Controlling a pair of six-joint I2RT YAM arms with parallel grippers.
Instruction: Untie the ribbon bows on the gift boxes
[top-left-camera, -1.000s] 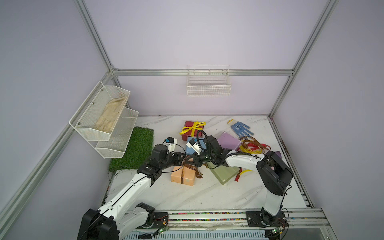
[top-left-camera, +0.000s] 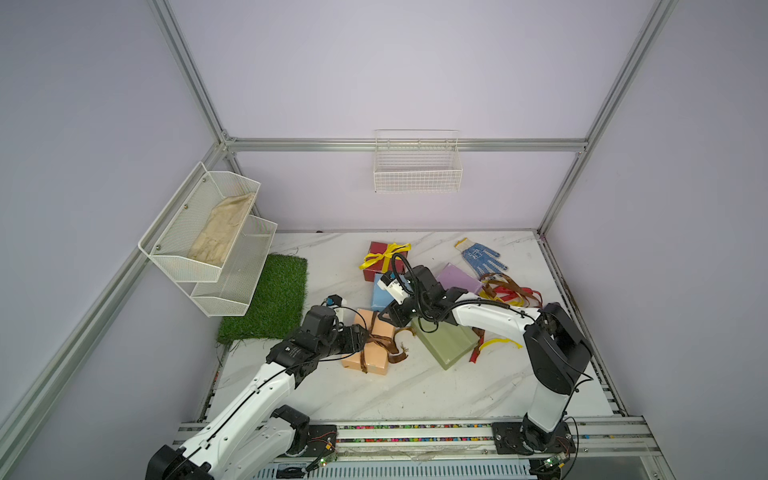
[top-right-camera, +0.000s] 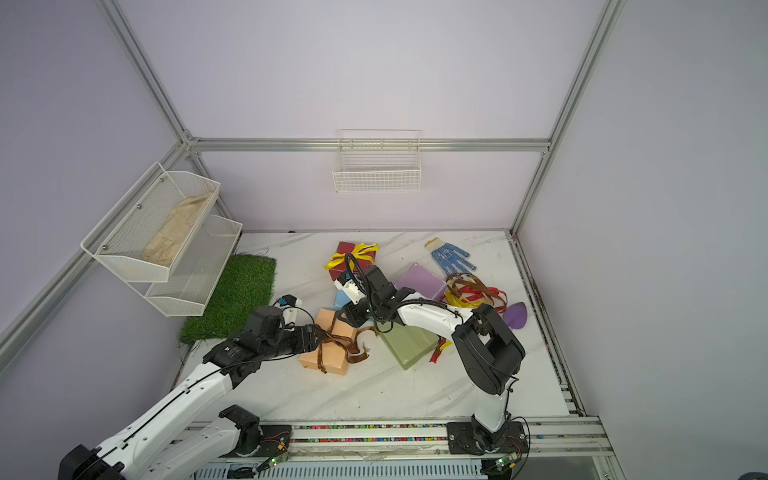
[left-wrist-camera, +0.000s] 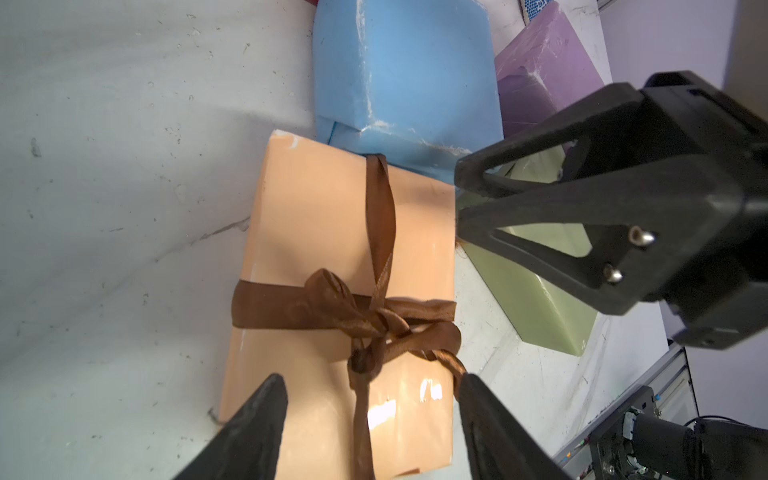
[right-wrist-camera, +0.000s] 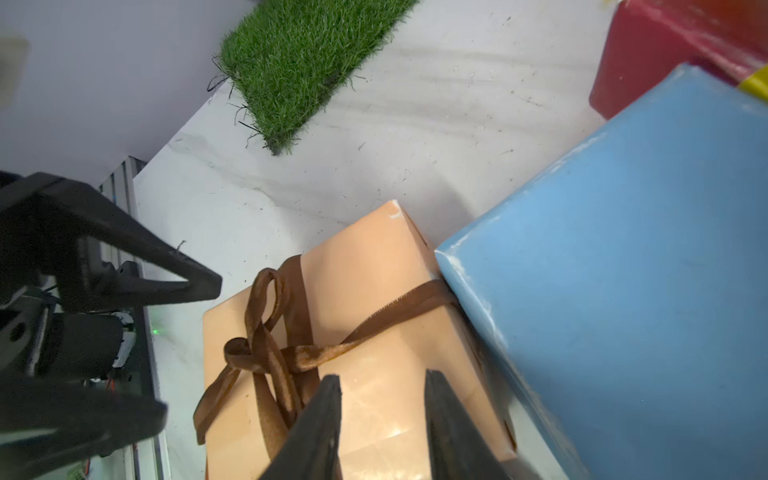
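Observation:
An orange gift box (left-wrist-camera: 312, 216) lies flat with a brown ribbon (left-wrist-camera: 384, 324) crossed over it, a loose loop and knot still on top and a tail hanging toward the right side. My left gripper is open above the box's near half, nothing between its fingers. My right gripper hovers over the same box, part open, its fingers apart and empty, with the knot to their left in the right wrist view. At the back, the dark red box (top-left-camera: 374, 260) wears a yellow ribbon bow (top-left-camera: 387, 255).
A blue box (right-wrist-camera: 616, 264) touches or nearly touches the orange box's far side. Green (top-left-camera: 444, 344) and purple (top-right-camera: 421, 280) boxes without bows lie right. Loose ribbons (top-right-camera: 476, 294) and a blue glove (top-right-camera: 452, 256) lie farther right. The front table is clear.
The two grippers were close together over the ribbon; they have since drawn apart. The left one moved toward the front, the right one back and downward. The brown tail now lies farther right.

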